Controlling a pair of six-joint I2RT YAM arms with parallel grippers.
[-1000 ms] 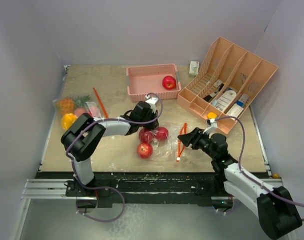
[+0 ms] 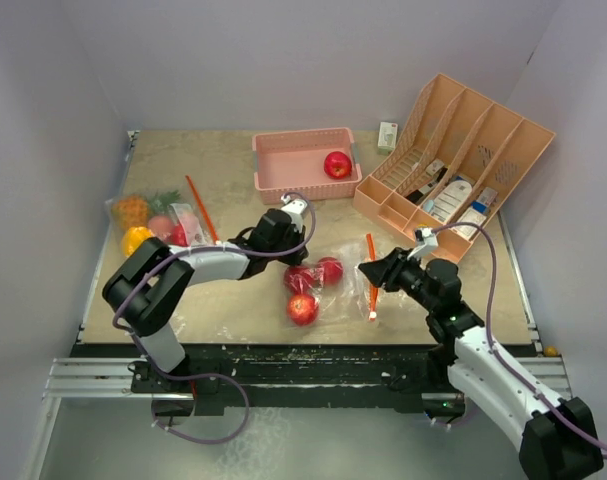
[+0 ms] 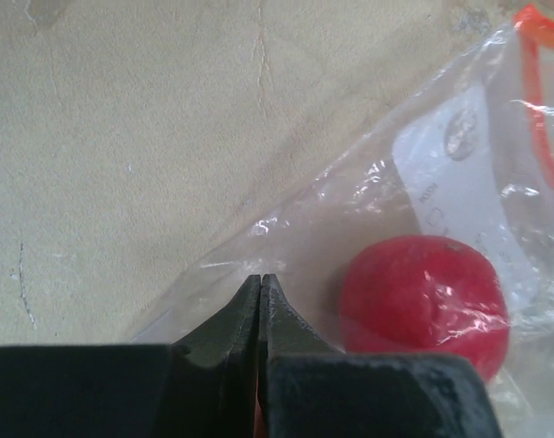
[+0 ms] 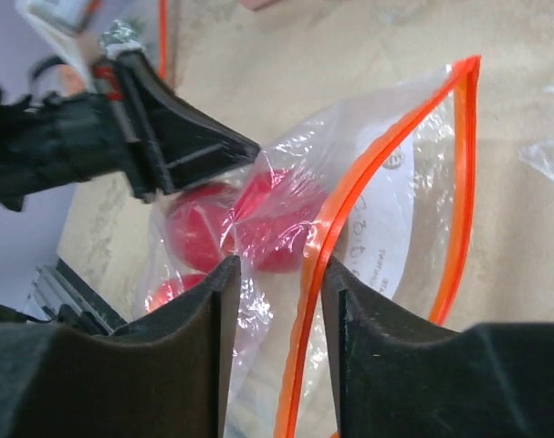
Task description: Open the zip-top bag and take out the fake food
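The clear zip bag (image 2: 328, 310) holds red fake fruits, among them an apple (image 2: 302, 308) and a round red piece (image 3: 423, 306). My left gripper is shut at the bag's far-left part, its tips over the plastic; whether plastic is pinched there is hidden. My right gripper is part open, its fingers either side of the bag's orange zip strip (image 4: 359, 182) at the bag's opening, where the two orange strips stand apart but meet at the back end.
A pink basket (image 2: 283, 165) with an apple stands at the back. A slotted organiser (image 2: 398, 205) is at the back right. Another bag of fake food (image 2: 135, 240) lies at the left.
The bag and its fruits have shifted right and toward the front edge. The left gripper has moved slightly left; the right gripper has moved slightly, at the orange strip.
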